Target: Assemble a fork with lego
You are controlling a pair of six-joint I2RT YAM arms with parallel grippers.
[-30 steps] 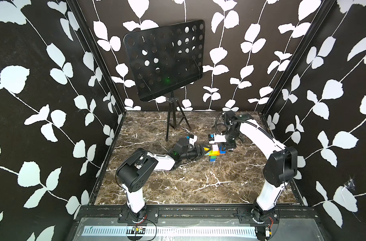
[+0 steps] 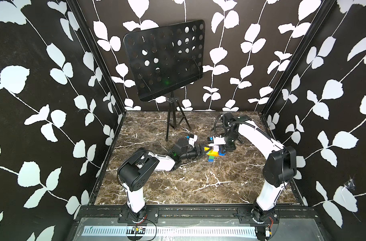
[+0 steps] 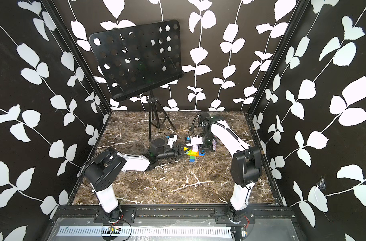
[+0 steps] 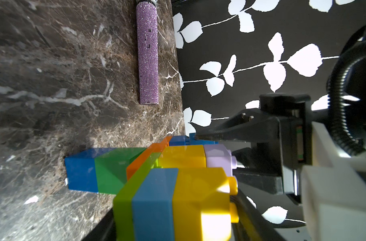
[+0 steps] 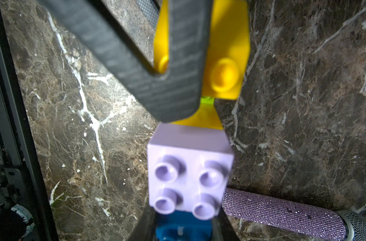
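Note:
Both grippers are at a colourful brick fork. It has a blue brick and green brick as handle, an orange piece and lime piece across. My left gripper is shut on one prong, whose end is a yellow brick above a light blue one. The middle prong has a yellow brick with a lilac brick against it, studs outward. On the far side, my right gripper is shut on a dark blue brick. Its pads are partly hidden by the lilac brick.
A sparkly purple microphone handle lies on the table beyond the fork. A black music stand rises at the back left, its tripod on the marble table. The front of the table is clear.
The fork has shifted very slightly left, and the right gripper has edged left with it. The left arm has hardly moved.

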